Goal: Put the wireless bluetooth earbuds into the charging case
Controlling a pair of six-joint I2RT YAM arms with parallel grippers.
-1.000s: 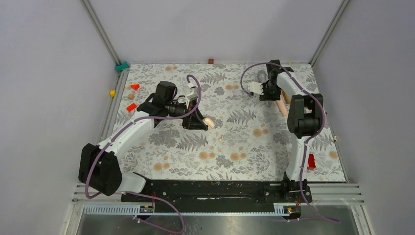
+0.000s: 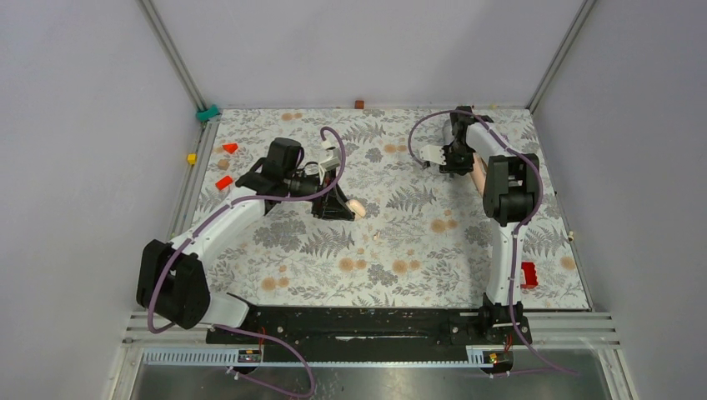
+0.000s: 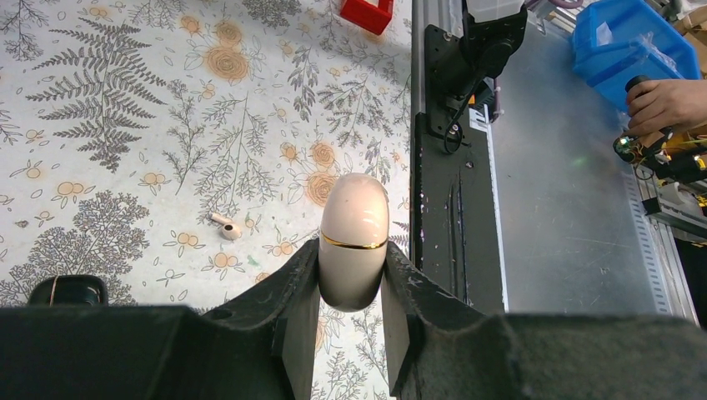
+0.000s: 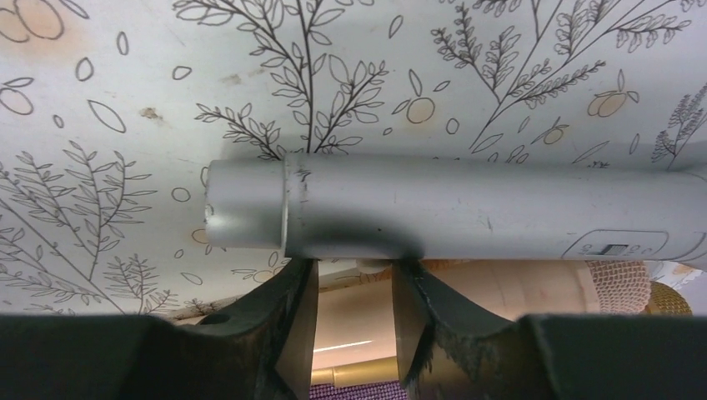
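My left gripper is shut on a pale pink charging case [image 3: 353, 225] with a gold band, held over the middle-left of the mat. A small pink earbud [image 3: 225, 225] lies on the mat below it, and a dark rounded object [image 3: 68, 291] is at the lower left of the left wrist view. My right gripper is part open at the back right, its fingertips at the lower edge of a grey cylinder [image 4: 492, 208], over a long pink item [image 4: 534, 300]; whether it touches either is unclear.
Red blocks [image 2: 223, 182] lie at the mat's left, a red holder [image 2: 528, 275] at the front right, a brown block [image 2: 359, 104] at the back edge. The mat's centre is mostly clear. A hand [image 3: 659, 104] shows beside a blue bin [image 3: 634, 50] beyond the front edge.
My right arm has shifted slightly left and toward the front at the back-right cluster. My left arm and the case have stayed practically still.
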